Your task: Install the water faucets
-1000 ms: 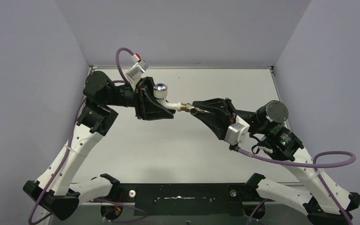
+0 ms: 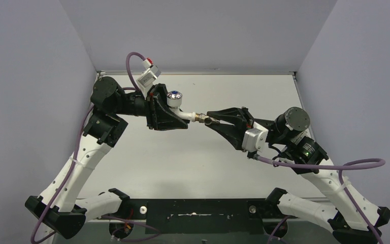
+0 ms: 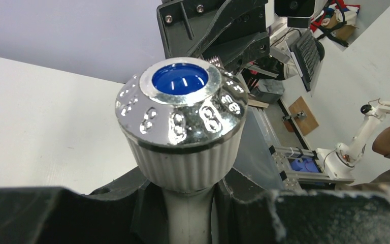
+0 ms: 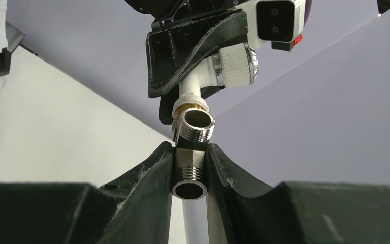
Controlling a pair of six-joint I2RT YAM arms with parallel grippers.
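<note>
A white faucet with a chrome, blue-centred knob (image 2: 174,95) is held upright by my left gripper, shut on its white body below the knob. From it a white spout points right in the top view and ends in a brass-coloured thread. The metal tee fitting (image 4: 197,133) sits at that end, in line with it; how deeply the threads engage is hidden. My right gripper is shut on the fitting, its black fingers (image 4: 150,185) on either side. Two open ends of the fitting face the right wrist camera.
Below both grippers the white table (image 2: 193,168) is bare. Grey walls stand at the left, right and back. A purple cable (image 2: 330,166) loops off the right wrist, another (image 2: 128,66) off the left.
My right gripper has shifted slightly left with the fitting, and its wrist has turned, lifting the cable loop. The left arm and faucet look still.
</note>
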